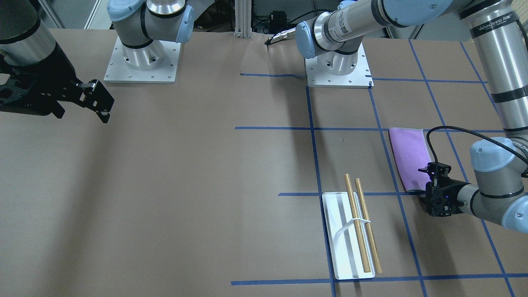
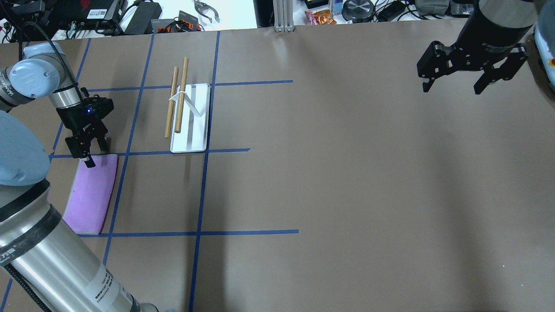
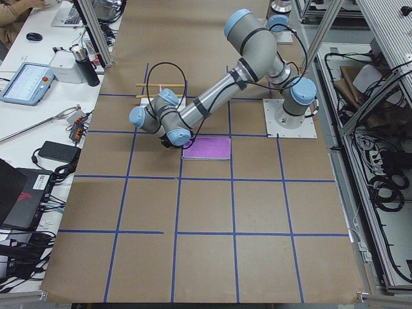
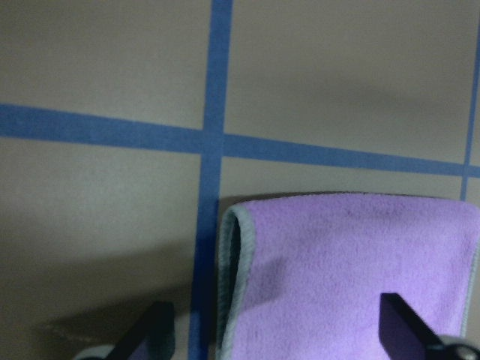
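Note:
A purple cloth point(image 1: 411, 156) lies flat on the gridded table, also seen as the pink-purple square point(image 3: 206, 148) in the left view and at the left of the top view as the purple cloth point(image 2: 91, 195). My black gripper point(image 2: 96, 156) is low over the cloth's edge nearest the white tray. In the wrist view my open gripper has its fingertips on either side of a cloth corner and its grey folded edge point(image 4: 232, 277); whether they touch it cannot be told.
A white tray point(image 1: 341, 247) with two wooden sticks point(image 1: 360, 237) lies beside the cloth. Another arm's black end tool point(image 2: 468, 62) is at the far side. The middle of the table is clear.

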